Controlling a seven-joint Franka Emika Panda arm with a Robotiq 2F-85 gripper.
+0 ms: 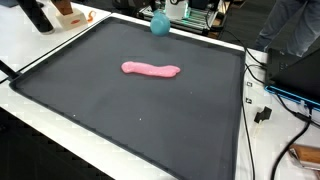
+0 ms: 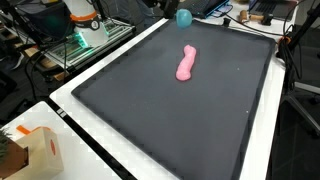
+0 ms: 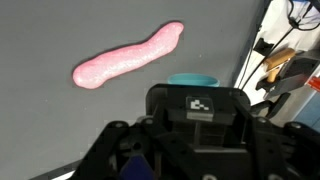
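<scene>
A pink, bone-shaped piece (image 1: 151,69) lies on the dark grey board; in the wrist view the same pink piece (image 3: 128,57) is up and left of the fingers. My gripper is shut on a rounded light-blue object (image 3: 193,79), of which only the far edge shows past the dark fingers. From outside, the blue object (image 1: 160,24) hangs near the far edge of the board, apart from the pink piece. The second exterior view has the blue object (image 2: 183,19) at the top, beyond the pink piece (image 2: 186,63). Its full shape is partly hidden.
The dark board (image 1: 130,115) is otherwise bare, with wide free room in front of the pink piece. A cream box stands past the far left corner. Cables (image 1: 262,75) run along the right side.
</scene>
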